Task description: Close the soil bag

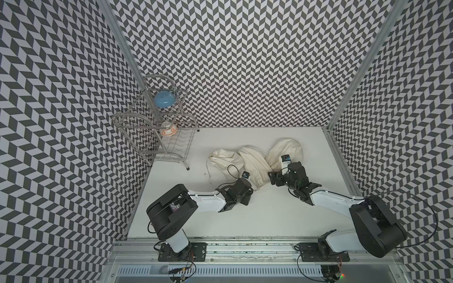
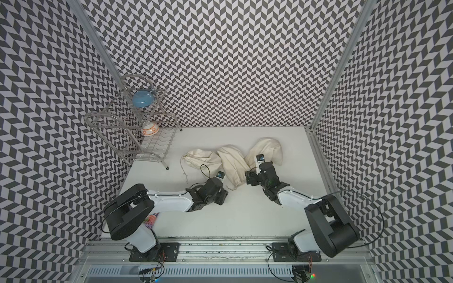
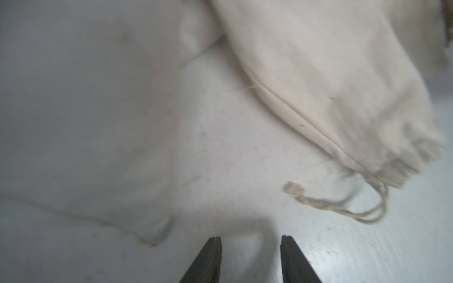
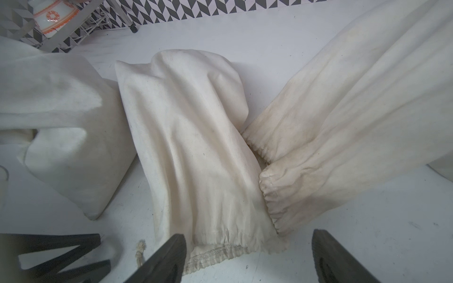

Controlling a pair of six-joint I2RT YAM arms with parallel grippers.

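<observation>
Three cream cloth bags lie rumpled side by side across the back middle of the table, their gathered ends and cords showing in both wrist views. My left gripper is open over bare table, just short of a loose knotted cord. My right gripper stands part open above the middle bag's ruffled edge, with the fingers either side of it and nothing held. The left wrist view is blurred.
A wire rack at the back left holds a blue bowl and an orange-patterned bowl. A colourful packet is mostly hidden behind my left arm. The front middle of the table is clear.
</observation>
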